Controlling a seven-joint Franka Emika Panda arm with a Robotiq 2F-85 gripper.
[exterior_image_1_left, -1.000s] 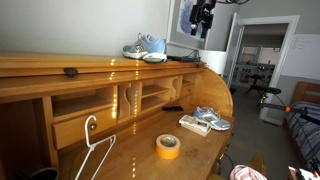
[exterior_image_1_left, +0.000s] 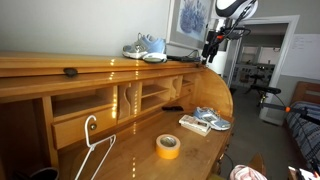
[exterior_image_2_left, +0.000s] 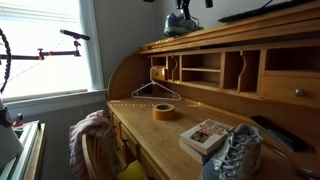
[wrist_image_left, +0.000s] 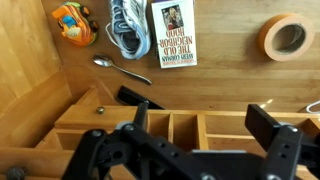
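My gripper is wide open, with no object between its fingers. It hangs high over the desk's shelf unit, at the upper right in exterior view 1. Beneath it, the wrist view takes in a paperback book (wrist_image_left: 175, 32), a grey-blue shoe (wrist_image_left: 130, 27) beside it, and a roll of orange tape (wrist_image_left: 287, 38) farther right. A spoon (wrist_image_left: 122, 71) lies below the shoe, near a dark flat object (wrist_image_left: 135, 97). An orange item (wrist_image_left: 75, 23) shows at the upper left. The white hanger (exterior_image_1_left: 93, 147) leans at the desk's left in exterior view 1.
Shoes (exterior_image_1_left: 150, 46) rest on top of the shelf unit, whose open cubbies (exterior_image_1_left: 155, 88) line the back of the desk. A curved wooden side panel (exterior_image_1_left: 215, 92) bounds the far end. Bare desktop (exterior_image_2_left: 145, 124) surrounds the tape.
In exterior view 1 the arm and gripper have moved to the right and slightly lower. The objects on the desk and shelf have stayed put.
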